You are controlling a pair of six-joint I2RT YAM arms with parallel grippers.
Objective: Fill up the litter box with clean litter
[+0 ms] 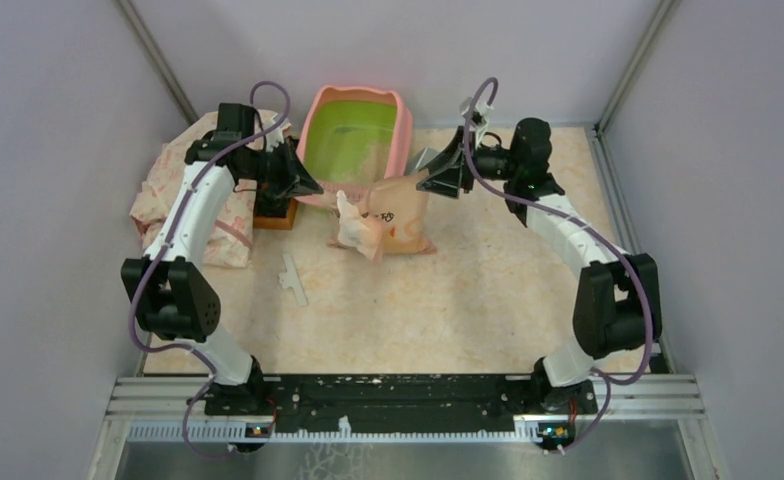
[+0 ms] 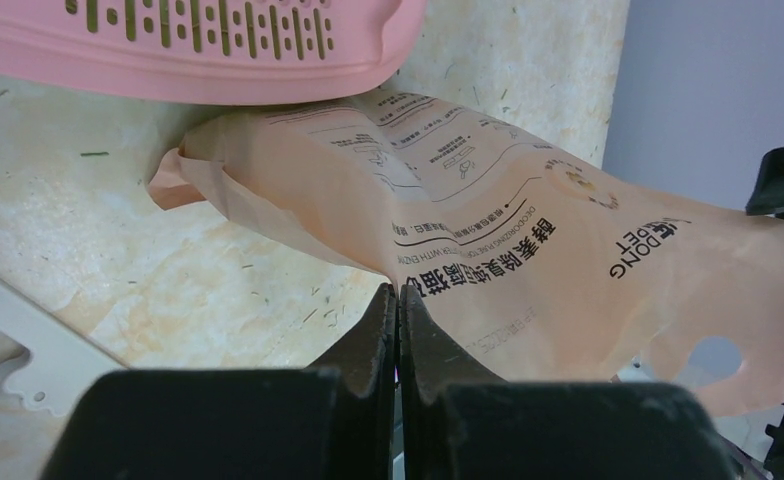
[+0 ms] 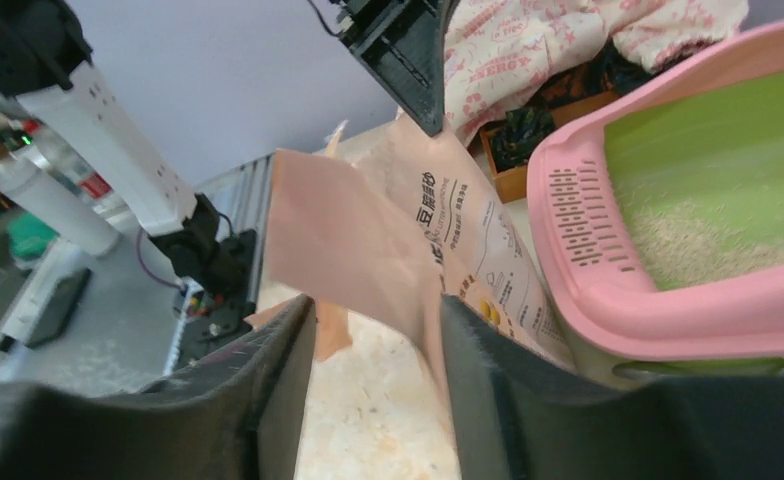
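Observation:
The peach litter bag (image 1: 398, 220) lies creased in front of the pink litter box (image 1: 403, 130), whose green tray shows some litter in the right wrist view (image 3: 728, 235). My left gripper is shut at the bag's left; the bag's paper meets its tips, and whether any is pinched is hard to tell. My right gripper (image 1: 438, 182) is at the bag's upper right end, fingers apart in the right wrist view, where they are blurred, with the bag's paper between or just beyond them.
A flat white tool (image 1: 293, 280) with a notched tab lies at left front. A patterned cloth (image 1: 178, 190) and a wooden box (image 1: 273, 218) stand at the left. The front and right of the table are otherwise clear.

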